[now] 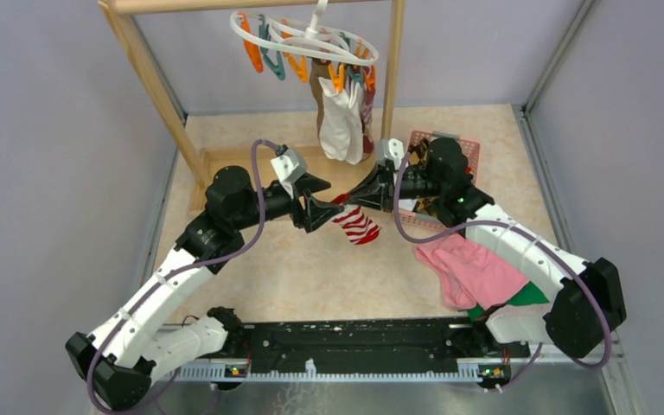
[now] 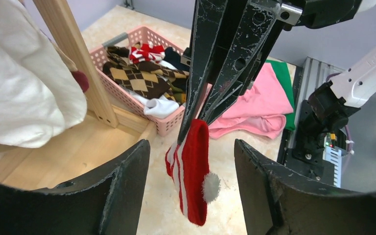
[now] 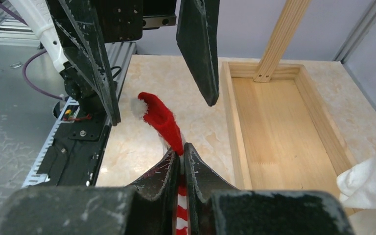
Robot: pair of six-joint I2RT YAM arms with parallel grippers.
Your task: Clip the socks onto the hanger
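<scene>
A red and white striped sock with a pale pompom is pinched by my right gripper, whose fingers are shut on it. Its red end sticks out past the fingertips. My left gripper faces it with fingers apart; the sock sits in the gap between them, seemingly untouched. Above, the round white hanger carries orange and teal clips. A white sock hangs from its right side, with brown and dark red ones beside it.
A pink basket of folded socks stands at the right, near a pink cloth over a green one. The hanger's wooden frame rises behind the arms. The front tabletop is bare except for the pink and green cloths at the right.
</scene>
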